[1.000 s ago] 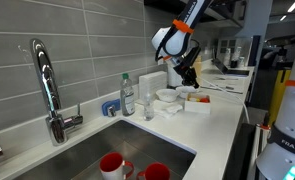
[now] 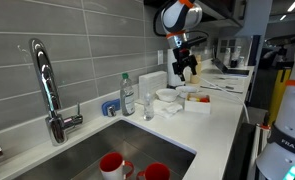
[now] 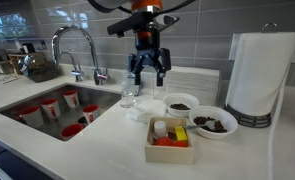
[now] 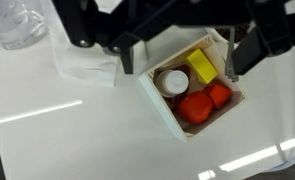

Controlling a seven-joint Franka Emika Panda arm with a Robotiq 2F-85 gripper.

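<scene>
My gripper [image 3: 148, 80] hangs open above the counter with nothing between its fingers. In the wrist view a small open box [image 4: 165, 112] lies below and partly between the fingers. Inside it are a white-capped jar [image 4: 172, 82], a yellow block-like item [image 4: 201, 67] and red items [image 4: 195, 107]. Exterior view 2 has the same box standing well below the gripper, in front of two bowls. Part of the box's far side is hidden by the gripper in the wrist view.
Two white bowls with dark contents, one on the left [image 3: 180, 104] and one on the right [image 3: 213, 122], stand behind the box. A paper towel roll [image 3: 255, 77] is at right. White cloth or paper [image 3: 140, 115] lies left of the box. Red cups [image 3: 71, 130] sit in the sink.
The arm has risen and become more upright over the last second, and the gripper has turned above the box. The objects on the counter look unmoved.
</scene>
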